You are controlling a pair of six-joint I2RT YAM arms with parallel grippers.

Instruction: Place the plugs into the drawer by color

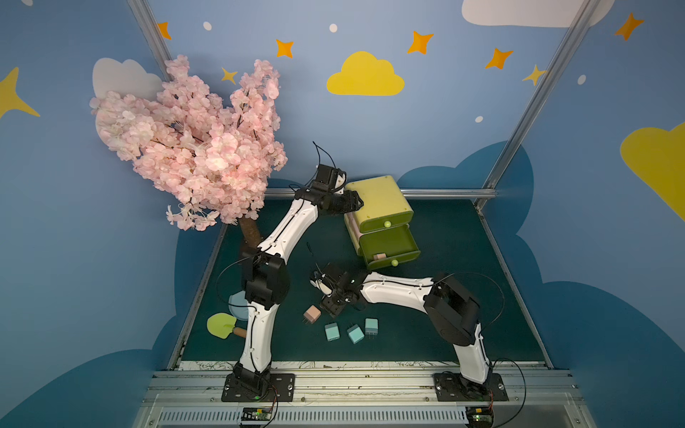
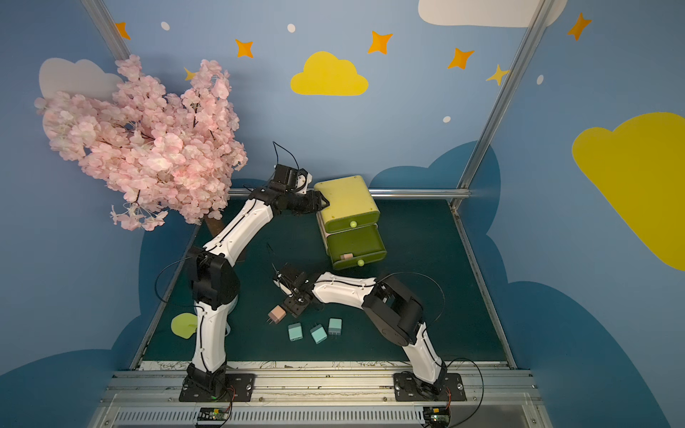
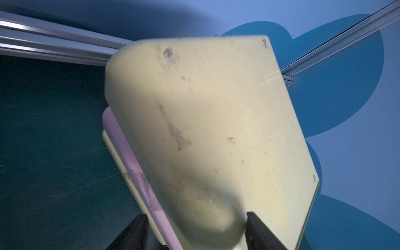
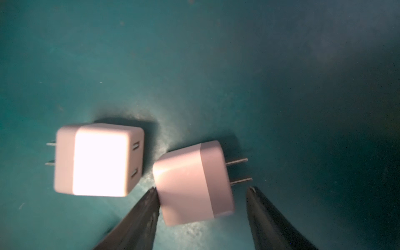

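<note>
My left gripper (image 1: 351, 202) rests at the top left of the yellow drawer box (image 1: 378, 199), its fingers either side of the box's edge in the left wrist view. The lower green drawer (image 1: 391, 242) is out, with a pink plug (image 1: 380, 256) inside. My right gripper is open over a pink plug (image 4: 191, 183) on the mat; a second pink plug (image 4: 100, 160) lies beside it. Several teal plugs (image 1: 355, 332) lie in front of the right gripper.
A blossom tree (image 1: 214, 142) stands at the back left. A green shovel (image 1: 221, 325) and a pale blue item (image 1: 238, 301) lie at front left, partly behind the left arm. The mat right of the drawer box is clear.
</note>
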